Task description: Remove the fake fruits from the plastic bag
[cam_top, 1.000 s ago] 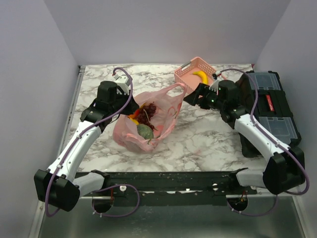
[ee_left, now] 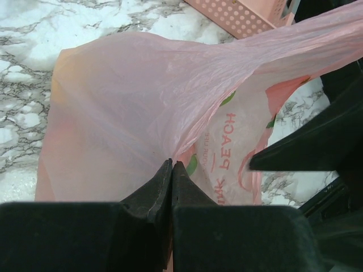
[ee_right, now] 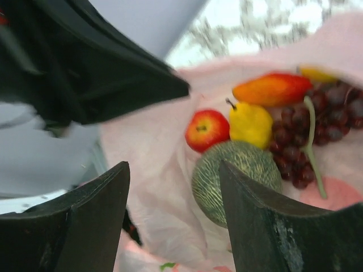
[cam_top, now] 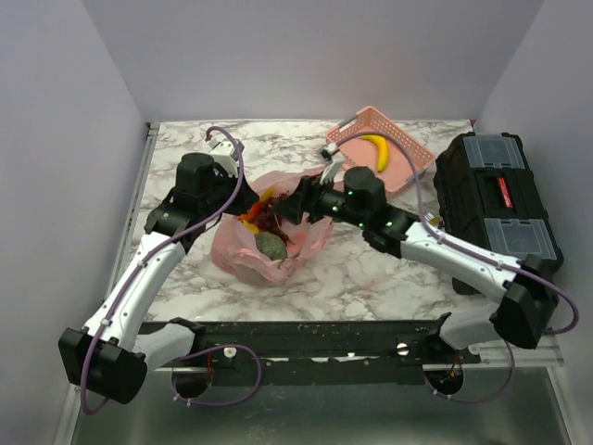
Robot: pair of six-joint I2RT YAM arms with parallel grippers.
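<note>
A pink plastic bag lies open-mouthed on the table, fruits visible inside. From the right wrist view I make out a dark green round fruit, a red fruit, a yellow one, an orange-red one and dark grapes with a green stem. My left gripper is shut on the bag's thin edge, pulling the film into folds at its tips. Over the bag's opening hangs my right gripper, open, its fingers above the green fruit with nothing between them.
A pink basket holding a banana stands at the back right. Beside it sits a black toolbox on the right. Bare marble tabletop lies in front of and right of the bag.
My right gripper has moved left, from beside the bag's right rim to over its opening. The left gripper and the bag's left side have stayed about where they were.
</note>
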